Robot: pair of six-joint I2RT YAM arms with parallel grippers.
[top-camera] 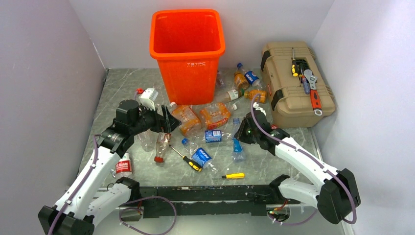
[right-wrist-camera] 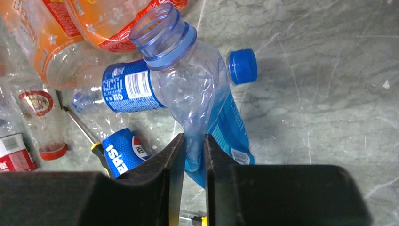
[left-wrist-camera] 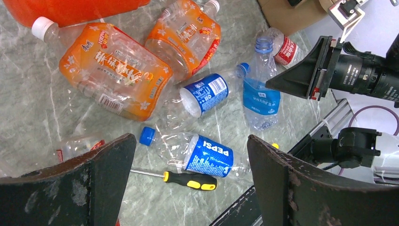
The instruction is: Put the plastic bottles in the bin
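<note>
My right gripper [top-camera: 239,135] pinches a clear bottle with a blue label [right-wrist-camera: 197,94], squeezed between its fingertips, its open neck pointing up in the right wrist view. My left gripper [top-camera: 169,120] stands open above the bottles, nothing seen between its fingers. Below it lie two large orange-label bottles [left-wrist-camera: 113,70], a Pepsi bottle [left-wrist-camera: 209,155], another blue-label bottle [left-wrist-camera: 209,92] and a red-capped bottle [top-camera: 163,144]. More bottles lie beside the orange bin [top-camera: 188,78], such as an orange drink bottle [top-camera: 255,96].
A tan case [top-camera: 288,107] with tools on top fills the back right. A black-yellow screwdriver [top-camera: 191,161] and a yellow-handled tool [top-camera: 233,176] lie among the bottles. Some bare floor shows at the front right.
</note>
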